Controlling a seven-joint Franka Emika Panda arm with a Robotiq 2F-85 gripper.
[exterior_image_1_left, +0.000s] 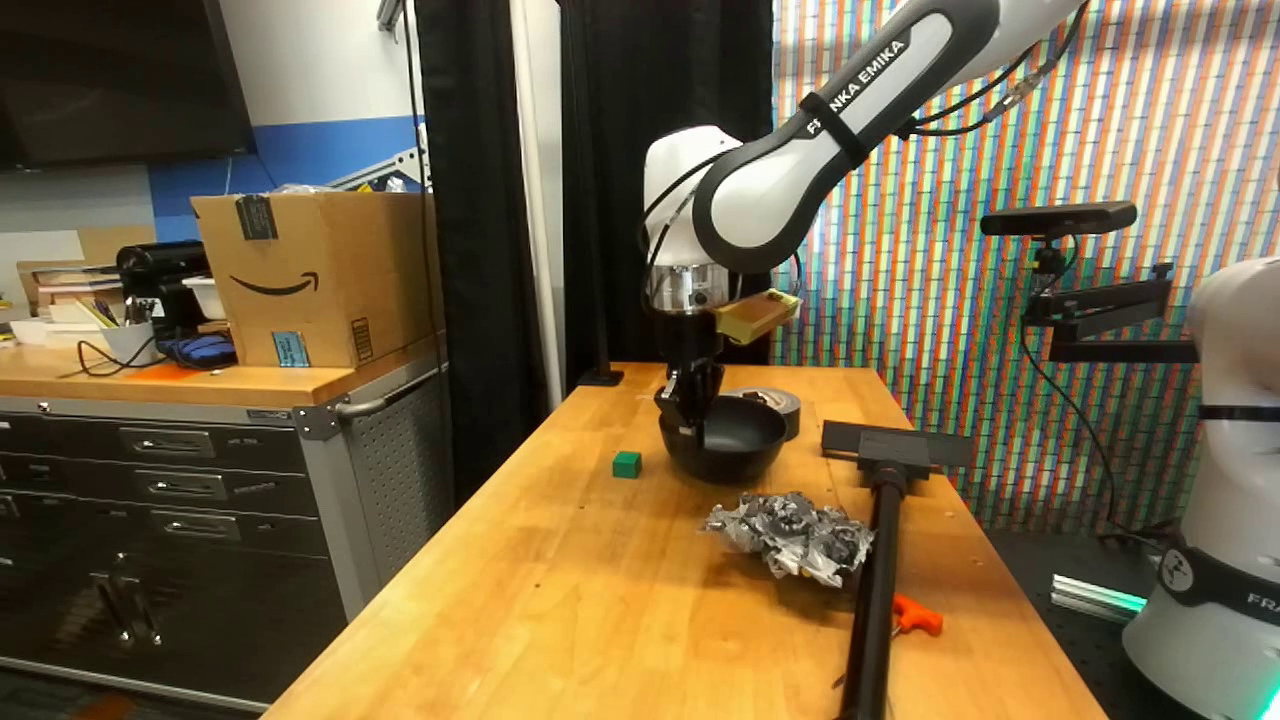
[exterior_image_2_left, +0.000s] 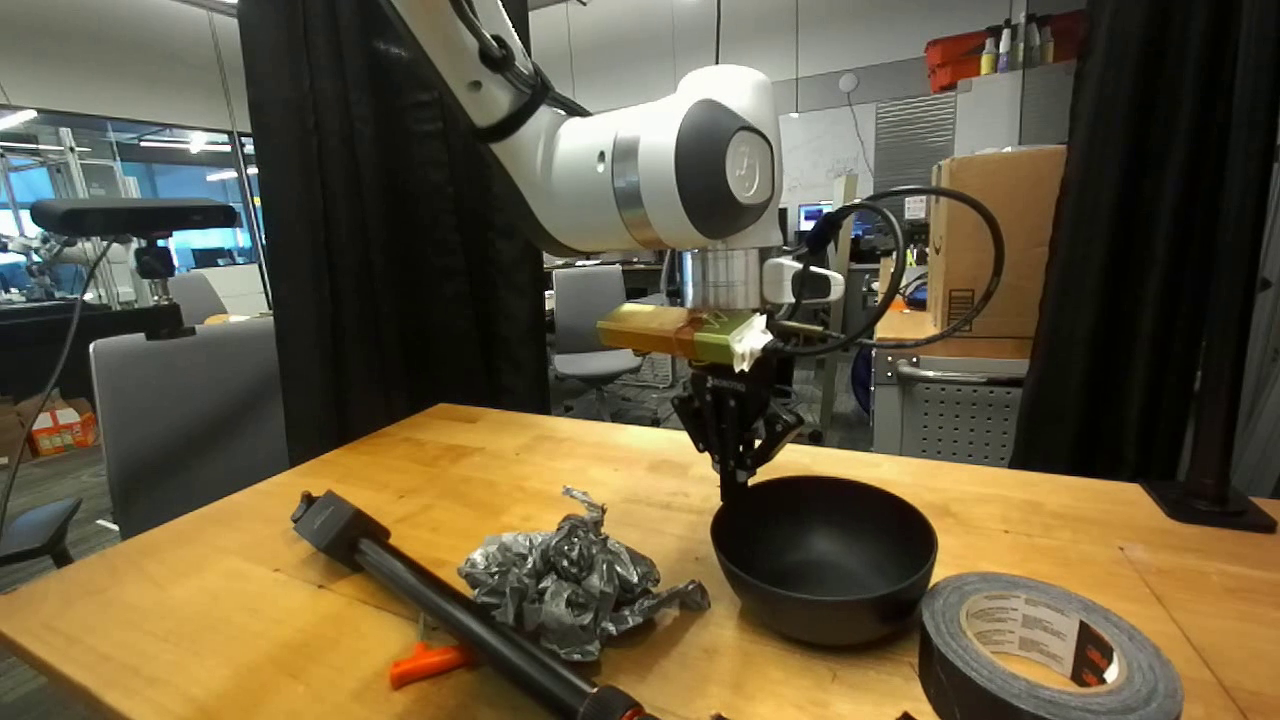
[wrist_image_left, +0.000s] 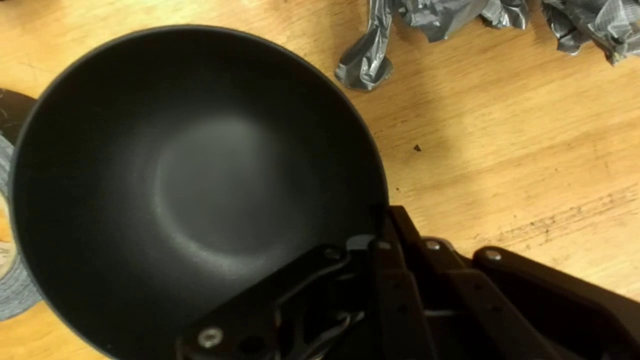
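A black bowl (exterior_image_1_left: 734, 446) is at the far part of the wooden table, upright and empty in the wrist view. My gripper is shut on its rim, with the bowl wall pinched between the fingers. In exterior view 2 the gripper (exterior_image_2_left: 733, 486) reaches down to the far-left side of the bowl (exterior_image_2_left: 828, 564). Whether the bowl's base touches the table cannot be told. A small green cube (exterior_image_1_left: 626, 464) lies on the table to the left of the bowl in exterior view 1.
Grey tape roll (exterior_image_2_left: 1050, 648) stands close beside the bowl. Crumpled silver sheeting (exterior_image_1_left: 794, 536) lies in front of it, near a long black pole (exterior_image_1_left: 882, 564) and an orange-handled tool (exterior_image_1_left: 918, 616). The table's left front in exterior view 1 is clear.
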